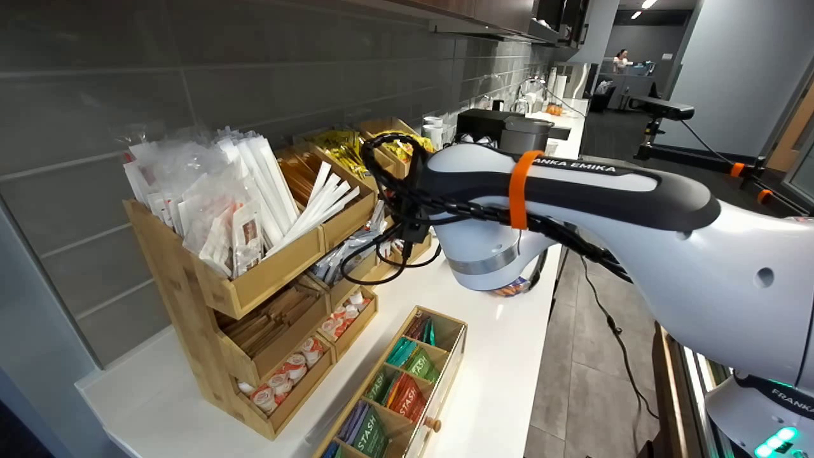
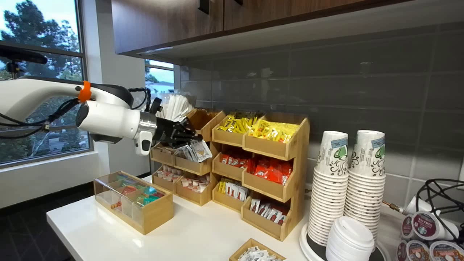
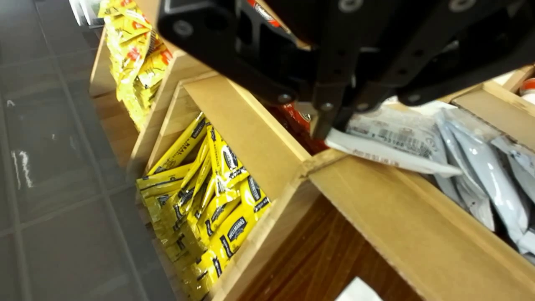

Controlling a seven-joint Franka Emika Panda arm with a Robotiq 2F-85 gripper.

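In the wrist view my gripper is shut, its black fingers pointing down over the wooden organizer. Right at the fingertips lies the end of a thin white packet, resting across the bin's wooden edge; whether it is pinched between them I cannot tell. Several silvery packets fill the bin beside it. In exterior view 2 the gripper is at the middle tier, with a silvery packet just under its tips. The arm hides the fingers in exterior view 1.
Yellow packets fill a neighbouring upper bin. White straws stick up from the top tier. A tea box stands on the counter before the organizer. Stacked cups stand to the right in exterior view 2.
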